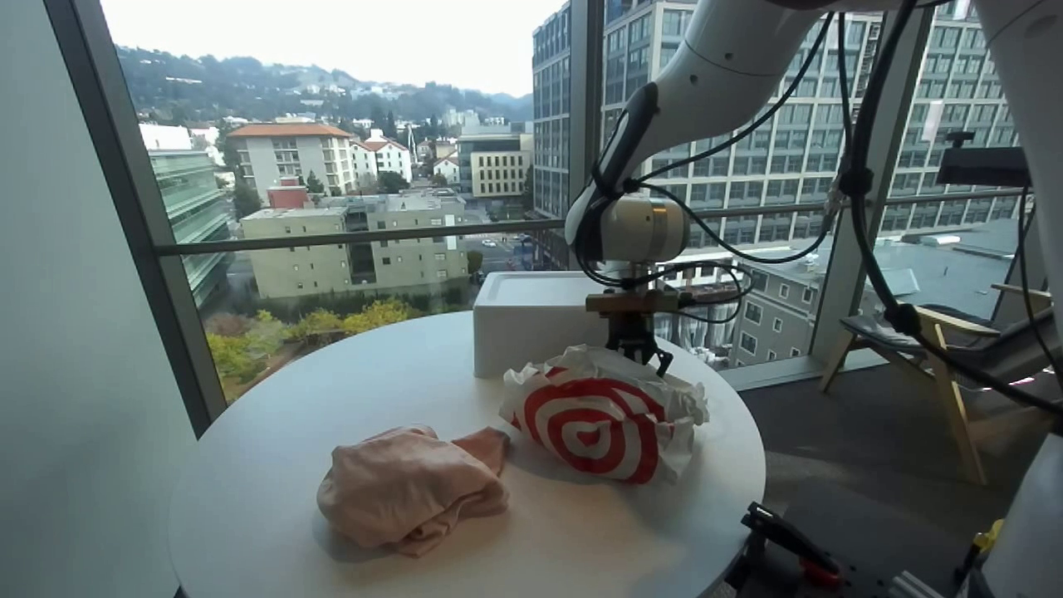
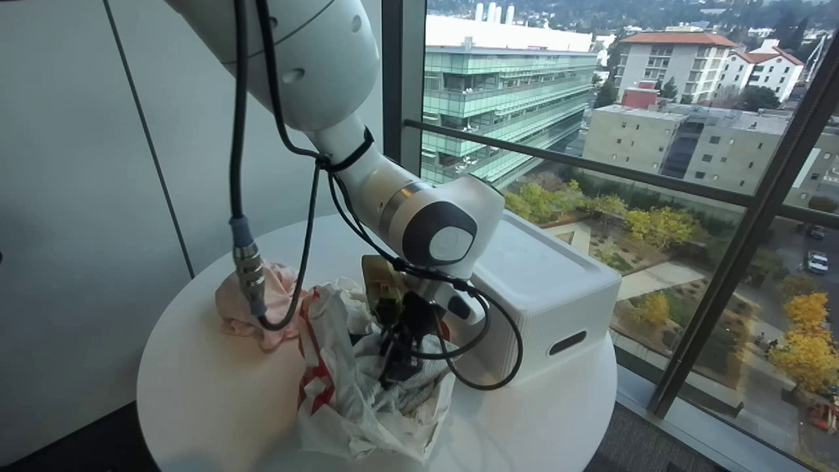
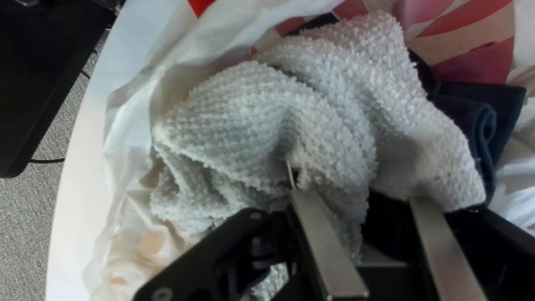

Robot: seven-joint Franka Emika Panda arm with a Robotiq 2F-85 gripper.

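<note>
A white bag with red rings (image 1: pixel 588 419) lies on the round table, its mouth facing away in the first exterior view. My gripper (image 1: pixel 643 360) reaches down into its open side, the fingers partly hidden behind the bag's edge. In the second exterior view the gripper (image 2: pixel 397 373) is among crumpled light-grey cloth inside the bag. The wrist view shows this fuzzy grey cloth (image 3: pixel 261 118) rising between and around the two fingers, which stand part open. A folded dark-blue cloth (image 3: pixel 481 120) lies beside it in the bag. Whether the fingers press on the cloth cannot be made out.
A pink cloth (image 1: pixel 409 488) lies bunched on the table (image 1: pixel 289 399), left of the bag. Close behind the gripper stands a white lidded box (image 2: pixel 550 275). Black cables (image 2: pixel 511 346) loop near the wrist. Bare table extends to the left.
</note>
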